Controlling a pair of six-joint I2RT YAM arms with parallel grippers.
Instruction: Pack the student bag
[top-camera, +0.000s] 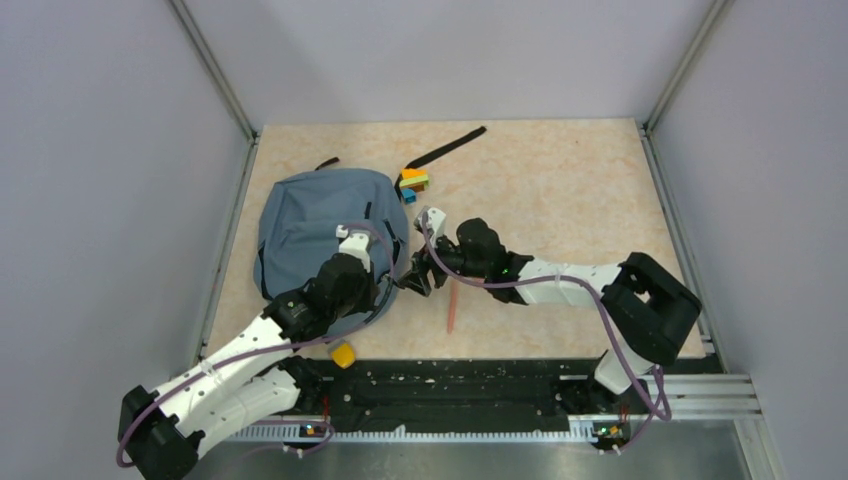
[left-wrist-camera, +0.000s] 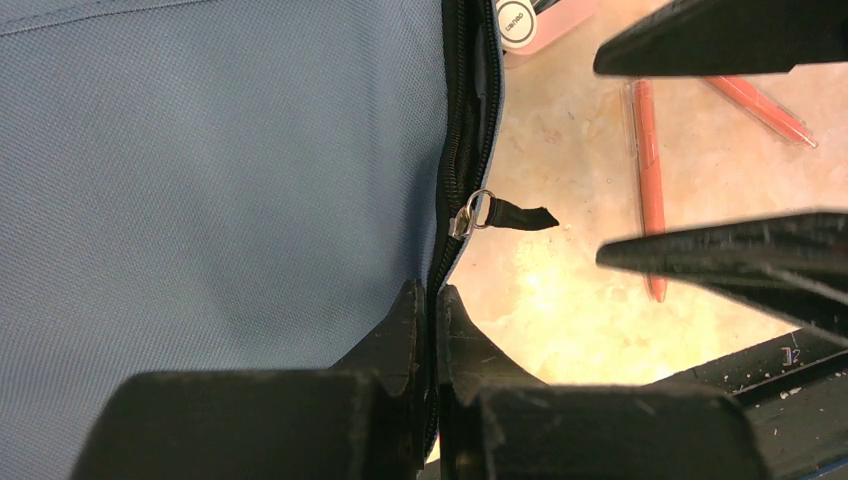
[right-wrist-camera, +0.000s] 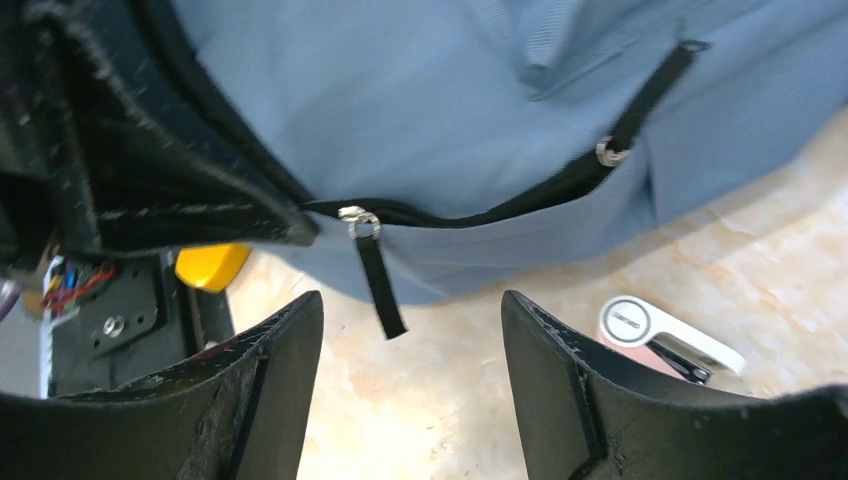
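A grey-blue bag (top-camera: 315, 210) lies on the left of the table. My left gripper is shut on its zipper edge. Just beyond, a metal zipper pull with a black tab (left-wrist-camera: 518, 215) hangs over the edge. My right gripper is open beside that edge, with the pull (right-wrist-camera: 378, 280) lying in view ahead of its spread fingers, none of the fabric visibly held. Orange pens (left-wrist-camera: 650, 160) and a pink item with a white round label (left-wrist-camera: 540, 30) lie on the table beside the bag.
Colourful blocks (top-camera: 413, 180) and a long black strap (top-camera: 450, 147) lie behind the grippers. A yellow object (top-camera: 342, 354) is at the front edge by the left arm. The right and back right of the table are clear.
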